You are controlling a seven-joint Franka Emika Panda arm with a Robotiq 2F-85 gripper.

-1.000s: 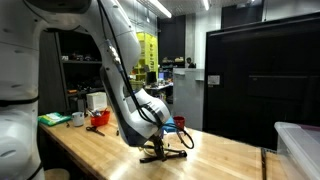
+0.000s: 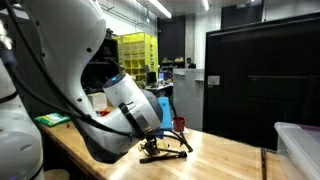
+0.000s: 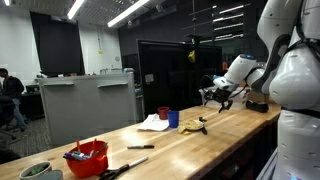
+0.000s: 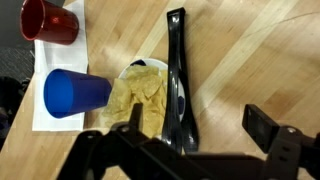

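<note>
My gripper is open, one finger on each side of the wrist view's lower half. Nothing is held between the fingers. Beneath it and toward the left finger lies a long black utensil (image 4: 176, 62), perhaps tongs, reaching across a small white plate (image 4: 137, 66). On that plate is a crumpled yellow item (image 4: 150, 98), cloth-like or food; which one I cannot tell. In exterior view 1 the black utensil (image 2: 163, 156) rests on the table below the gripper, whose fingertips are hard to make out there. Exterior view 2 has the gripper (image 3: 222, 98) above the table's right part.
A blue cup (image 4: 75, 93) and a red cup (image 4: 54, 22) are left of the plate, with a white sheet (image 4: 46, 66) beneath or beside them. A red basket (image 3: 87, 160) and dark-handled tools (image 3: 124, 168) lie farther along. Bare wood (image 4: 240, 60) is open to the utensil's right.
In exterior view 1 the arm has swung left and toward the camera, looming larger. The utensil and yellow item appear unmoved on the table.
</note>
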